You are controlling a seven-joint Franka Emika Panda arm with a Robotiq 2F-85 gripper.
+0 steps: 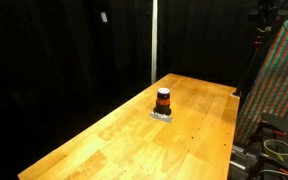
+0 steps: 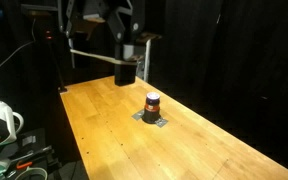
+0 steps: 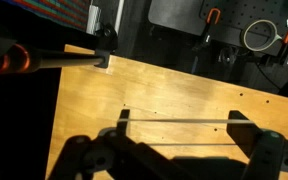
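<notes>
A small dark cylinder (image 1: 163,101) with a pale top and an orange-red band stands upright on the wooden table, on a flat silvery piece (image 1: 161,117). Exterior view 2 shows the same cylinder (image 2: 152,104) near the middle of the table, below and beyond my gripper, which is apart from it. In the wrist view my gripper is open, its two dark fingers wide apart. A thin pale strip (image 3: 179,121) spans between them, and a second line runs below it; how they are attached is unclear. The cylinder is out of the wrist view.
Most of the wooden table (image 1: 119,135) is bare. Beyond its edge in the wrist view lie a dark perforated plate (image 3: 259,20), orange-handled clamps and a coiled cable. A dark post (image 3: 59,62) reaches toward the table at left. Black curtains stand behind the table.
</notes>
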